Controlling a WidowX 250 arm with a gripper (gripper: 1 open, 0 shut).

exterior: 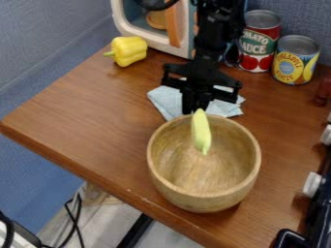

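My black gripper (pixel 199 105) hangs at the back rim of a wooden bowl (pixel 203 179), shut on a pale yellow-green elongated object (pixel 200 132), which looks like a banana or corn and hangs down over the bowl's inside. A light blue-grey cloth (pixel 168 102) lies on the table behind the bowl, partly hidden by the gripper.
A yellow pepper (pixel 127 50) sits at the back left. A tomato sauce can (pixel 257 46), a yellow-labelled can (pixel 295 64) and a toy microwave (pixel 134 21) stand at the back. A black appliance (pixel 315 218) lines the right edge. The wooden table (pixel 84 121) is otherwise clear at left.
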